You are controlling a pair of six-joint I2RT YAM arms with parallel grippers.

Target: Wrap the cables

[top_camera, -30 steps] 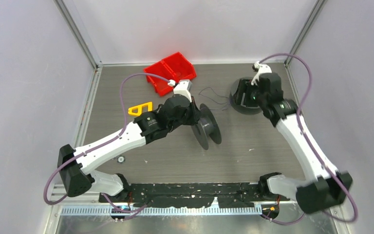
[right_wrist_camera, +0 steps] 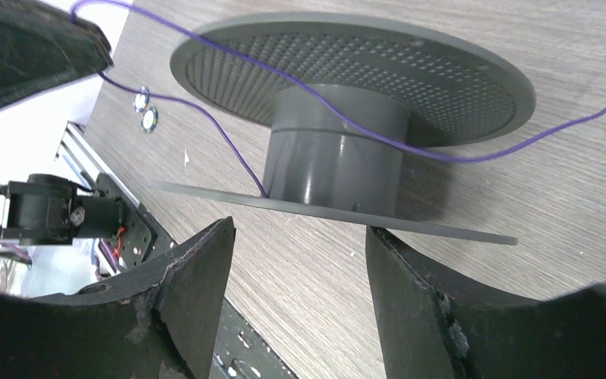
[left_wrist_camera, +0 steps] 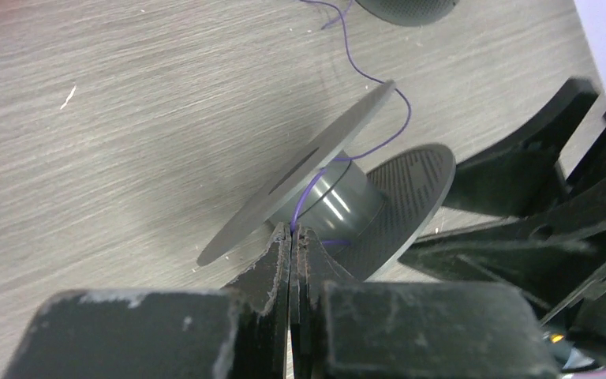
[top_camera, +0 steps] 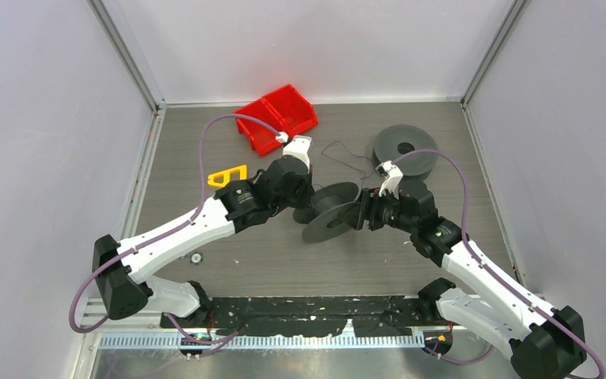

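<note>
A grey spool (top_camera: pixel 323 229) lies tilted in the middle of the floor, a thin purple cable (left_wrist_camera: pixel 394 133) running loosely over its hub (right_wrist_camera: pixel 334 174) and away toward the back. My left gripper is shut above the spool, with the cable at its fingertips. My right gripper stands open at the spool's right side, its fingers both on the outer side of the near flange; whether they touch it cannot be told.
A red bin (top_camera: pixel 292 110) sits at the back, a yellow object (top_camera: pixel 229 172) at the left, and a second grey spool (top_camera: pixel 406 138) at the back right. The front of the floor is mostly clear.
My right gripper was over the back spool and is now further left and forward, at the middle one, which now lies at a different slant. The left arm has shifted only slightly.
</note>
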